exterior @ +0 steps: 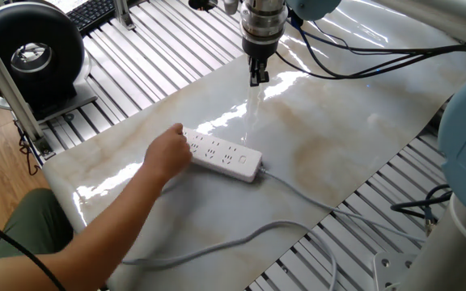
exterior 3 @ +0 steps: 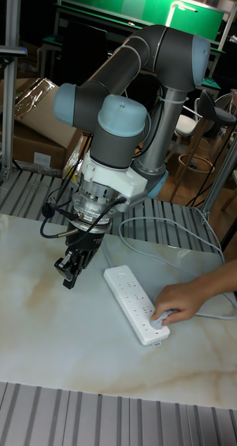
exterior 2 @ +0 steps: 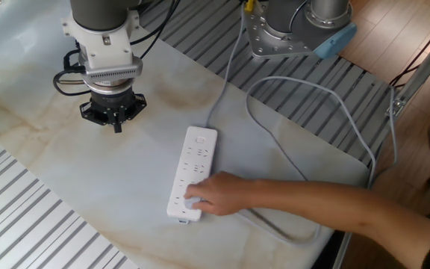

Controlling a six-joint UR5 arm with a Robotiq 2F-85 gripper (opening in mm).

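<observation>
A long white power strip (exterior: pixel 224 156) lies on the marbled sheet, its row of sockets facing up. A person's hand (exterior 2: pixel 221 193) is on the end away from its switch, with fingers at a grey plug (exterior 2: pixel 192 202) seated at that end. My gripper (exterior: pixel 258 79) hangs above the sheet, pointing down and apart from the strip. In the second exterior view the gripper (exterior 2: pixel 117 127) is left of the strip, and in the third the gripper (exterior 3: pixel 70 277) is also to its left. Nothing shows in its fingers, but how far apart they stand is unclear.
A grey cable (exterior 2: pixel 327 86) loops across the sheet and over the slatted table. The person's forearm (exterior 2: pixel 312 205) reaches over the strip's side of the sheet. A black spool (exterior: pixel 29 56) stands at the table edge. Bare sheet (exterior 3: pixel 45 334) surrounds the gripper.
</observation>
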